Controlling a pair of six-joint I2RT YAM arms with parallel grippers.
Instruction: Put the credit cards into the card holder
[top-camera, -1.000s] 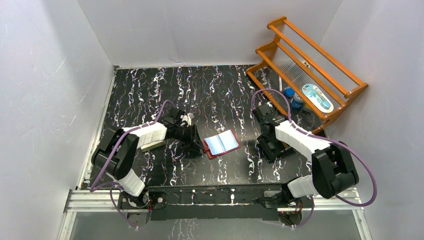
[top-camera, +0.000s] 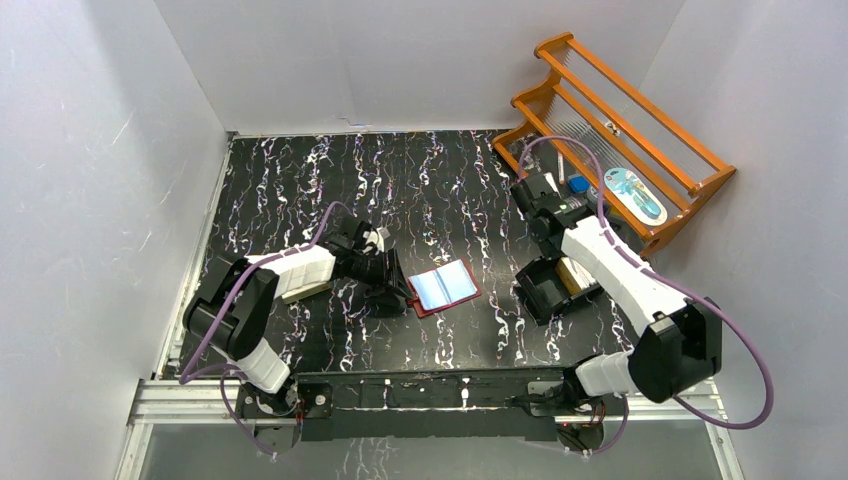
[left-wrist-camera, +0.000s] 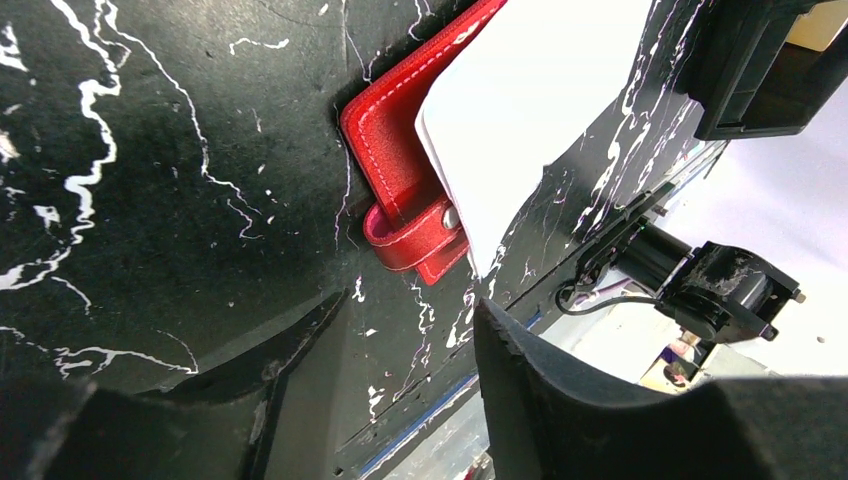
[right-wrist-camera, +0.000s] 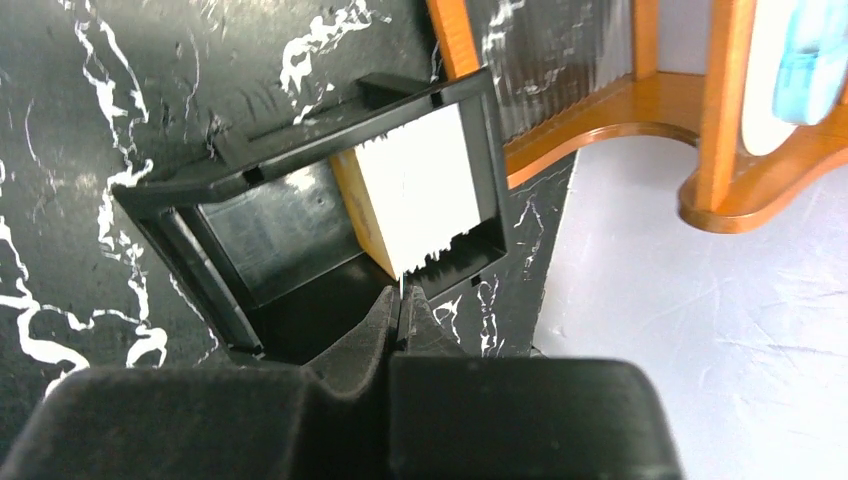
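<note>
The open red card holder (top-camera: 418, 309) lies flat with its white sleeves (top-camera: 444, 286) spread, in the middle of the table. In the left wrist view, its red strap (left-wrist-camera: 410, 240) with a snap is close ahead of my left gripper, which is part open and empty. A stack of white cards (right-wrist-camera: 425, 185), yellow on one face, stands inside a black box (right-wrist-camera: 280, 230). My right gripper is shut near the stack's lower edge in the right wrist view. A thin pale line shows at its tips; whether it is a card, I cannot tell.
A wooden rack (top-camera: 625, 130) with a painted oval plaque (top-camera: 635, 196) stands behind the box at the right. A pale block (top-camera: 306, 291) lies under the left arm. The table's back middle is bare.
The right arm has moved back and to the right, uncovering more of the black box and its stack. The left arm and the holder look unmoved.
</note>
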